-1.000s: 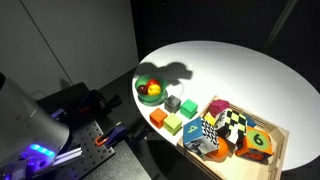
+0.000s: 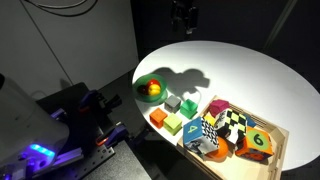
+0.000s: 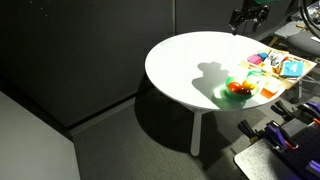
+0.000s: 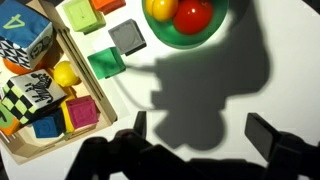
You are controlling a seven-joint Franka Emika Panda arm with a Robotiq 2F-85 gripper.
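My gripper is open above the white table, with nothing between its fingers. In exterior view 1 the gripper (image 2: 184, 33) hangs high over the table's far side, and in exterior view 2 the gripper (image 3: 243, 24) shows at the upper right. A green bowl (image 2: 143, 98) holds red and yellow round items. Beside it lie a grey cube (image 4: 127, 37), a green cube (image 4: 106, 63), a lime cube (image 2: 172, 125) and an orange cube (image 2: 158, 117). All are clear of the gripper.
A wooden tray (image 2: 278, 150) at the right holds several patterned and coloured blocks, among them a checkered cube (image 4: 32, 92) and a pink cube (image 4: 82, 111). The white tabletop (image 2: 245, 70) is bare at the back and beneath the gripper, where the arm's shadow falls.
In exterior view 1 the gripper has come down into view from above the top edge and shifted slightly right. The bowl, cubes and tray have stayed put.
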